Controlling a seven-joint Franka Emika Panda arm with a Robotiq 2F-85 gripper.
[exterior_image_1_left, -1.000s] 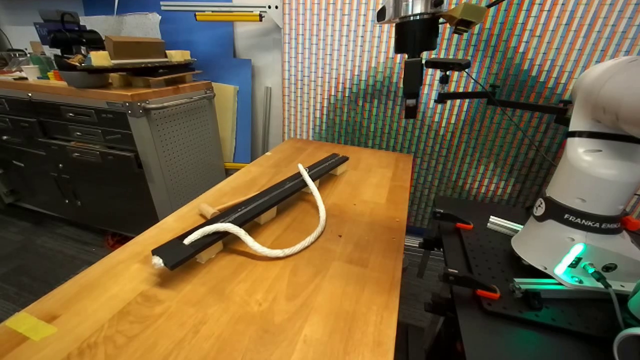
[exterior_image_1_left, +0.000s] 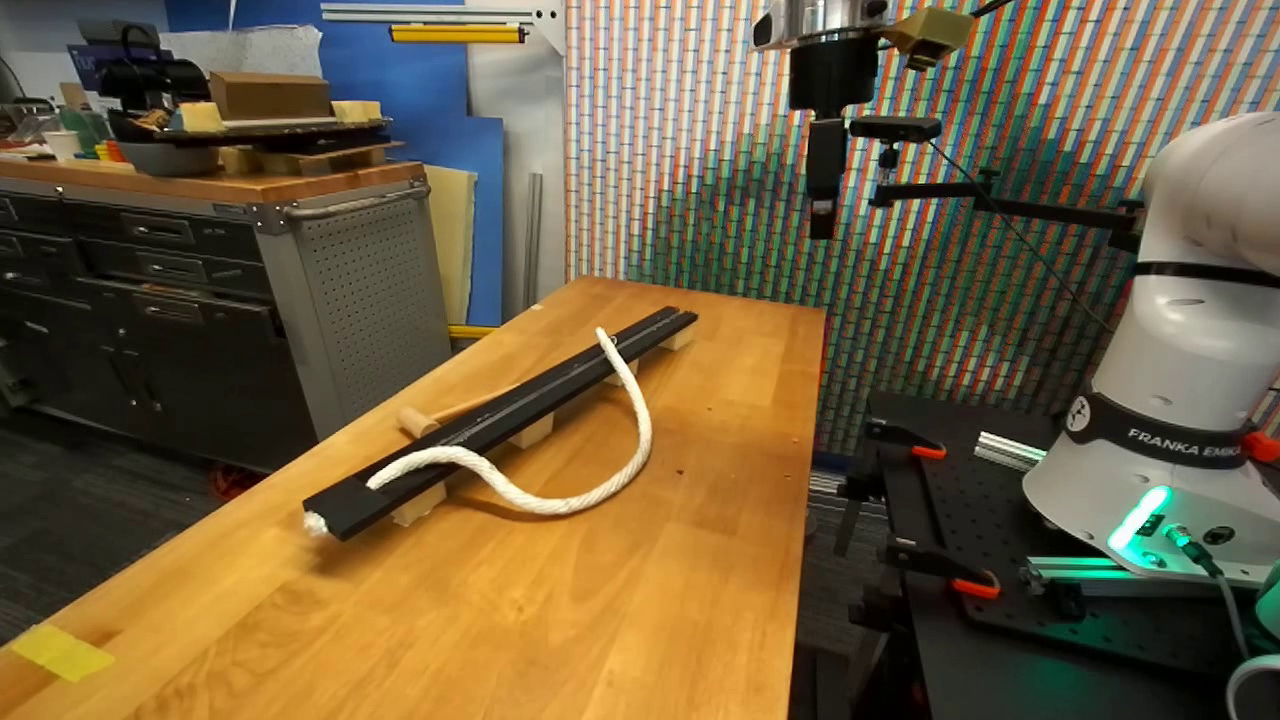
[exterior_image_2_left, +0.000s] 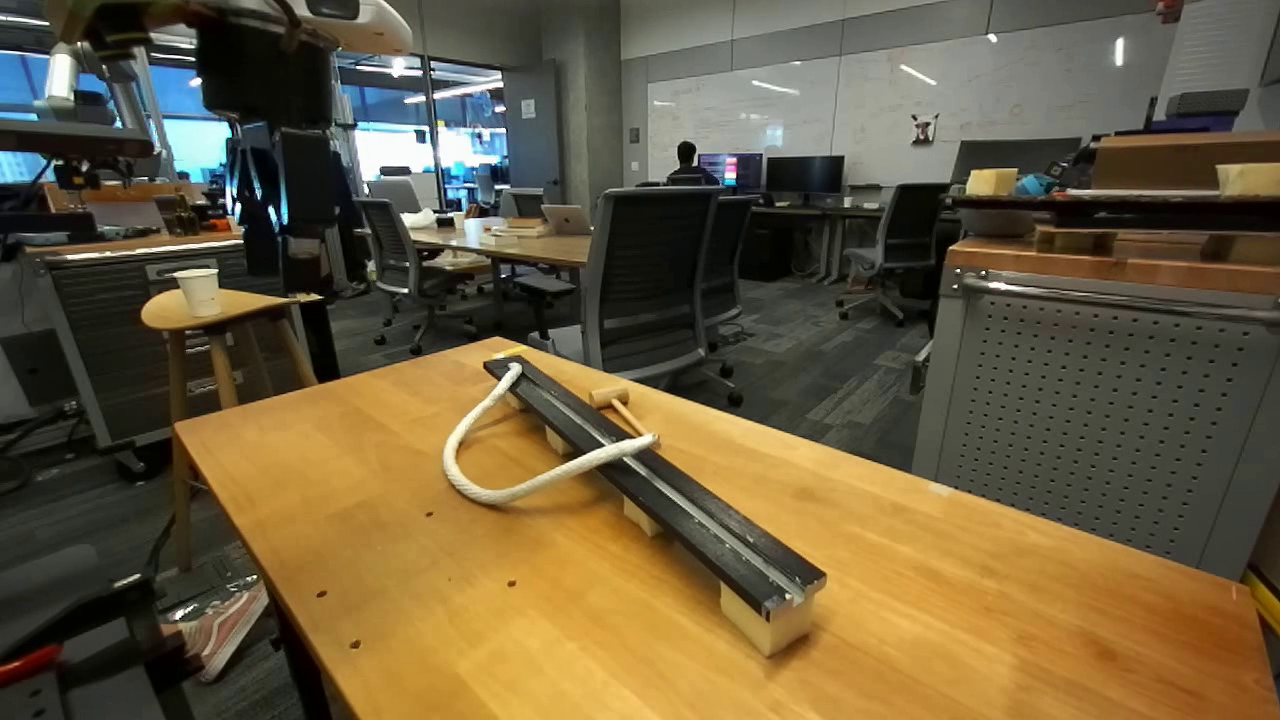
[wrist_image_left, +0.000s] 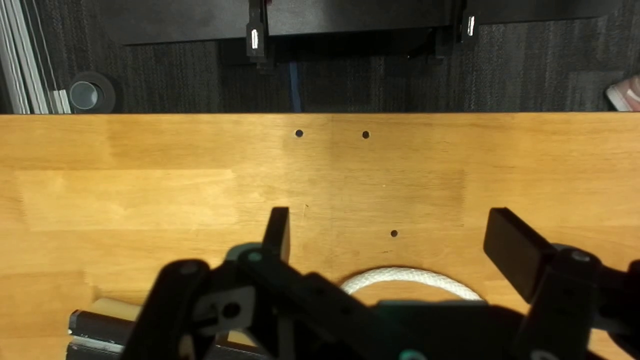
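A white rope (exterior_image_1_left: 637, 438) curves in a wide loop over the table, one end set into the near end of a long black grooved bar (exterior_image_1_left: 516, 414). Its other end rests loose across the bar, as the second exterior view also shows for the rope (exterior_image_2_left: 486, 493). Small wooden blocks (exterior_image_2_left: 768, 623) hold the bar (exterior_image_2_left: 720, 534) off the table. Behind it lies a wooden mallet (exterior_image_1_left: 417, 420). High above the table hangs my gripper, its fingers wide apart with nothing between them. Below it, part of the rope (wrist_image_left: 414, 275) shows in the wrist view; the rest is hidden by the gripper.
The wooden table (exterior_image_1_left: 672, 600) is clear on the robot's side of the rope. Yellow tape (exterior_image_1_left: 62, 652) marks one corner. A tool cabinet (exterior_image_1_left: 348, 282) stands beyond the table, and a stool with a cup (exterior_image_2_left: 199, 292) is off one end.
The rope, bar and mallet lie as before. My arm is practically still, high above the table.
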